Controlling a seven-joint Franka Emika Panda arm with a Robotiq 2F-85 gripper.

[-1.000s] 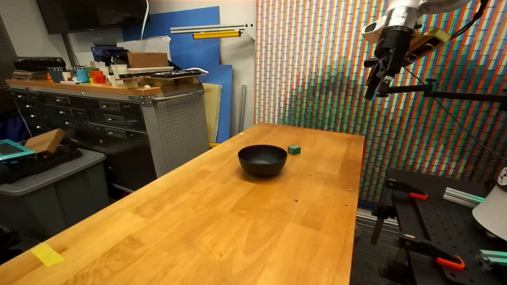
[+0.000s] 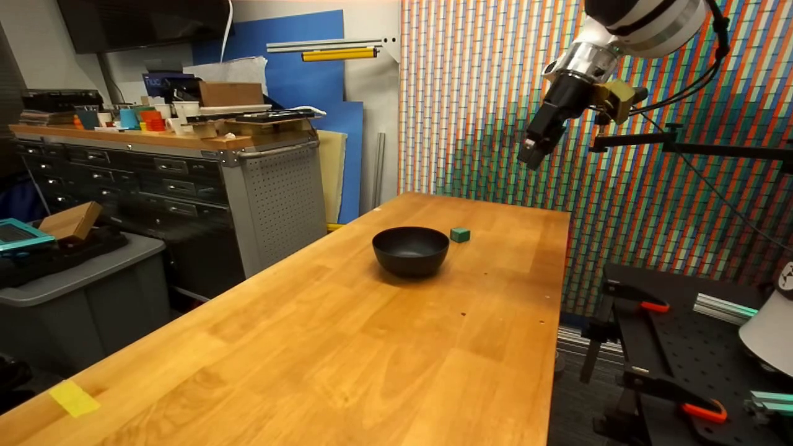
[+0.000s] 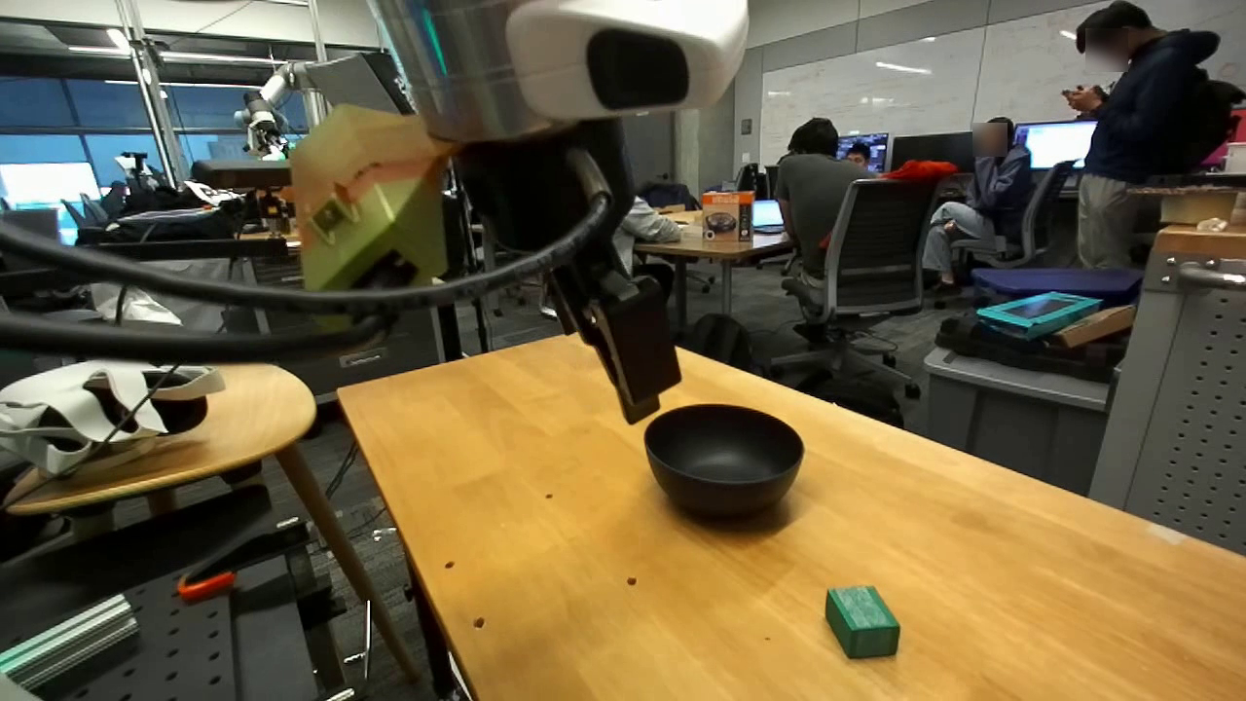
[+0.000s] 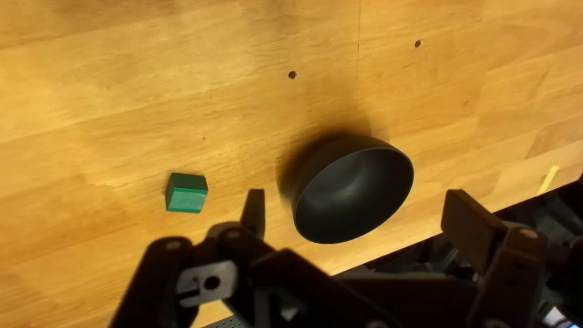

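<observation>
On the wooden table a small green block [image 4: 186, 193] lies by itself, a short way from a black bowl [image 4: 355, 191]. The bowl stands upright, and the wrist view shows no object inside it. High above the tabletop, my gripper [image 2: 531, 153] points down at a slant, clear of both things. Its fingers [image 4: 254, 214] are spread wide in the wrist view, with only air between them, so it is open. In exterior view 2 the block [image 3: 863, 621] sits nearer the camera than the bowl [image 3: 724, 461].
Much of the tabletop [image 2: 319, 357] is bare, with a strip of yellow tape [image 2: 74, 397] near one corner. A grey bin [image 2: 89, 290] and a drawer cabinet stand beyond the table's long side. Clamps with orange handles [image 2: 704, 412] sit on the black stand at the right.
In exterior view 1 my arm has swung left and the gripper now tilts toward the table's middle. The bowl and the green block have stayed where they were.
</observation>
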